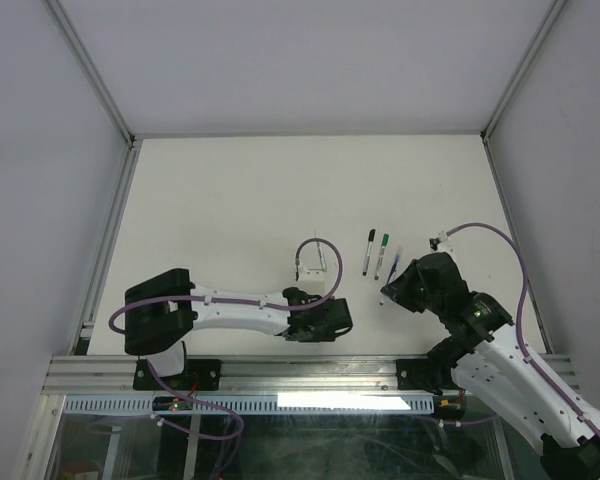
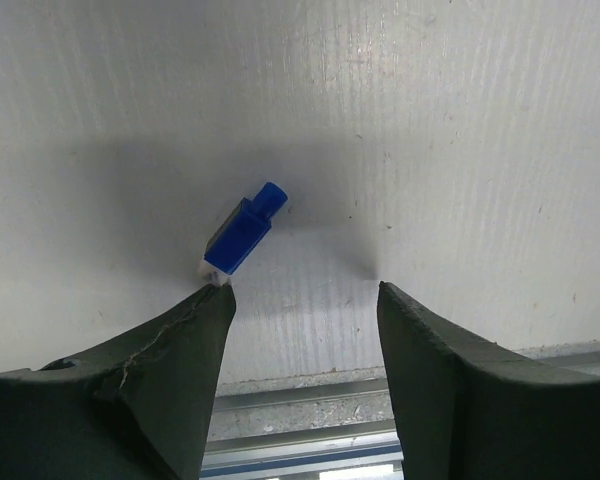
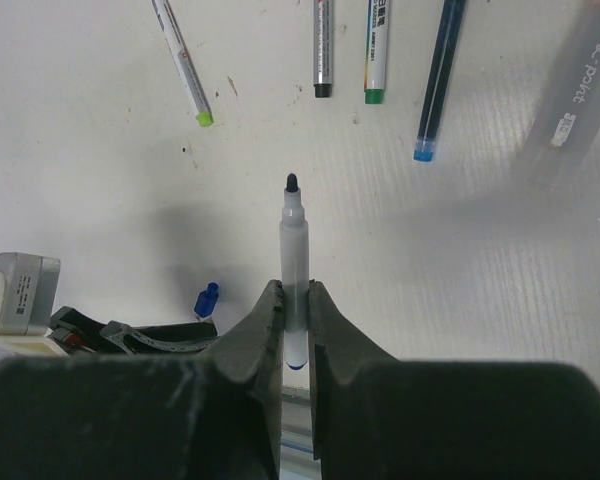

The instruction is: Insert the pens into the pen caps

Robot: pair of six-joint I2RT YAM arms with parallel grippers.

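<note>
A blue pen cap with a clear lower part lies on the table directly under my open left gripper, beside its left finger; it also shows small in the right wrist view (image 3: 206, 300). My right gripper is shut on an uncapped marker (image 3: 294, 250), dark tip pointing away and white-grey barrel. In the top view the left gripper is low near the table's front middle, hidden by its arm; the right gripper is to its right.
Several capped pens lie behind: green-ended (image 3: 188, 70), black (image 3: 322, 55), green (image 3: 375, 55) and dark blue (image 3: 437, 85). The back and left of the table (image 1: 210, 190) are clear. A metal rail borders the front edge.
</note>
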